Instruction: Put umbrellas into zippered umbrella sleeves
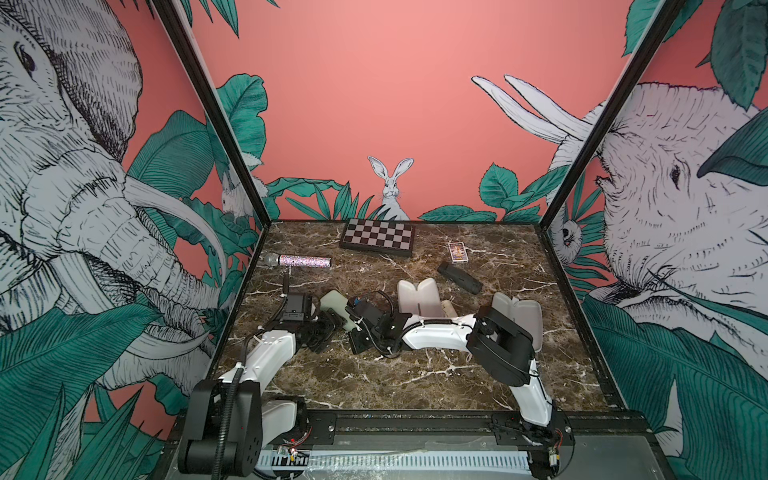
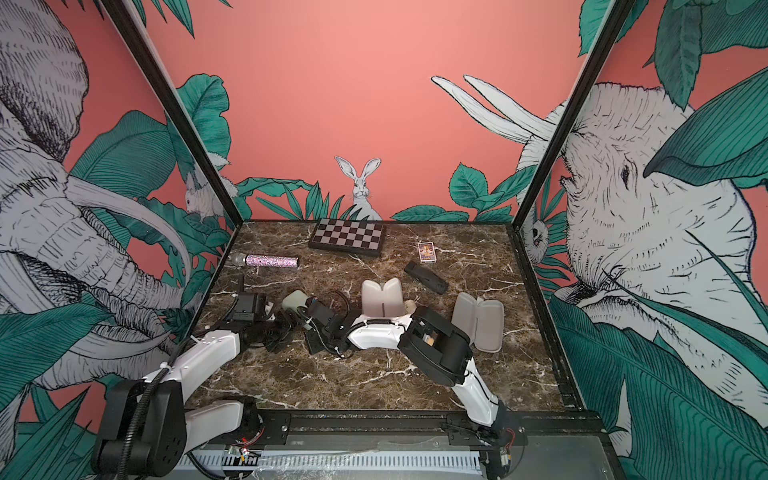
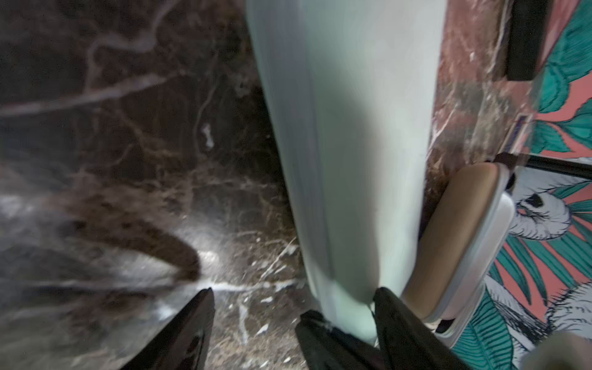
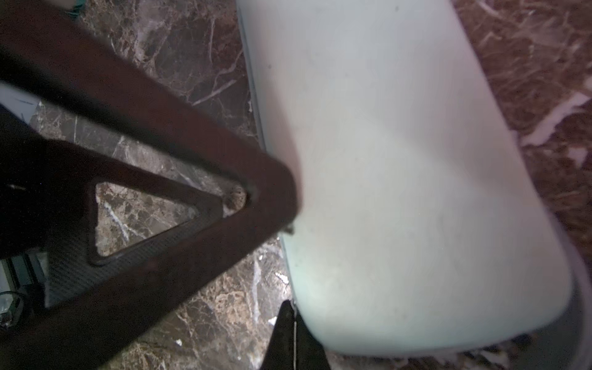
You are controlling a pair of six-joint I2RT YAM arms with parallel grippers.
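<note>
A pale green sleeve case (image 1: 335,306) lies at the middle left between my two grippers. In the left wrist view it (image 3: 348,154) runs lengthwise ahead of my open left gripper, its near end by the fingertips. My right gripper is shut at the case's edge, nothing visible between its fingers; the pale case (image 4: 407,185) fills that view, partly behind a black bracket. A black rod-like item (image 1: 460,277), possibly a folded umbrella, lies at the back right. The case's zipper is too unclear to tell if it is open or shut.
Two open pale cases (image 1: 418,296) (image 2: 478,321) lie centre and right, a beige item (image 2: 410,305) half hidden beside one. A chessboard (image 1: 376,237), a glittery cylinder (image 1: 304,261) and a card box (image 1: 457,251) are at the back. The front table (image 1: 432,380) is clear.
</note>
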